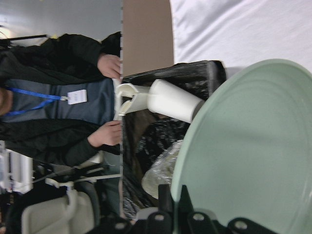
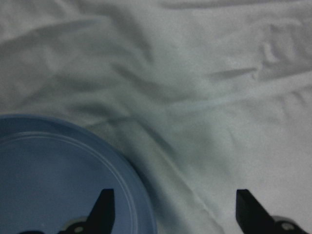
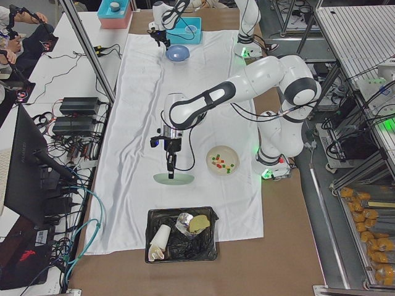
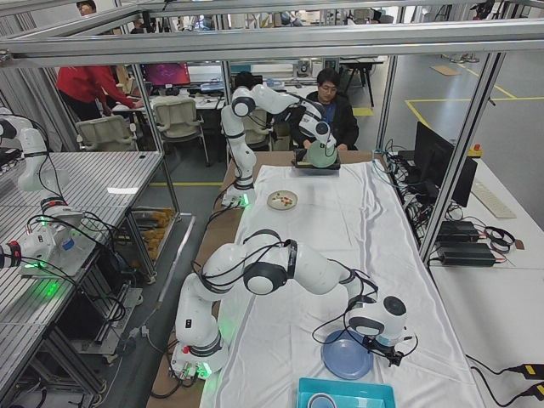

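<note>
My left gripper (image 3: 173, 174) is shut on the rim of a pale green plate (image 1: 246, 141), held tilted above the table short of the black-lined bin (image 3: 152, 234). The bin holds white cups (image 1: 172, 101), crumpled foil and a yellowish item (image 3: 199, 223). A cream plate (image 3: 222, 169) with small red, green and yellow pieces rests right of the green plate in the camera left view. My right gripper is open over the edge of a blue plate (image 4: 347, 355), with nothing between its fingers.
A turquoise tray (image 4: 347, 393) with a round item stands beside the blue plate at the far end from the bin. The white cloth (image 3: 139, 111) between is mostly clear. A seated person (image 4: 327, 106) is close behind the bin.
</note>
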